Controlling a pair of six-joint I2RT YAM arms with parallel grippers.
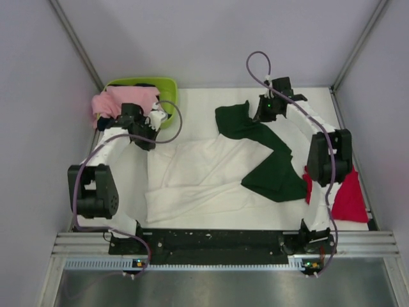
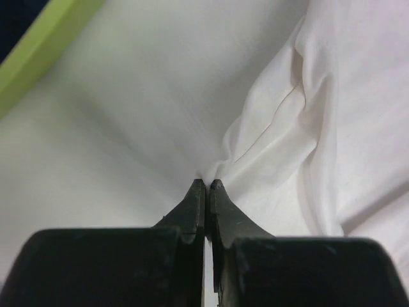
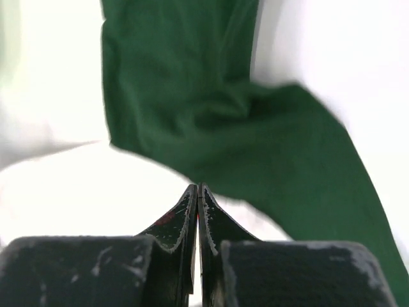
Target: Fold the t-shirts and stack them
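A white T-shirt (image 1: 198, 166) lies spread over the middle of the table, its upper left corner pinched in my left gripper (image 1: 151, 147), which is shut on it. In the left wrist view the white cloth (image 2: 275, 141) runs up from between the closed fingertips. Beside it at the right lies a dark green T-shirt (image 1: 276, 178), rumpled, with one part reaching up toward the back. My right gripper (image 1: 257, 119) hovers over that part, its fingers together and nothing between them. Green cloth (image 3: 185, 128) stretches beyond those fingertips in the right wrist view, outside them.
A lime green bin (image 1: 167, 89) at the back left holds pink cloth (image 1: 124, 99) and dark cloth. Red cloth (image 1: 348, 198) lies at the front right, partly under the right arm. Bare white table (image 1: 195, 115) shows between bin and green shirt.
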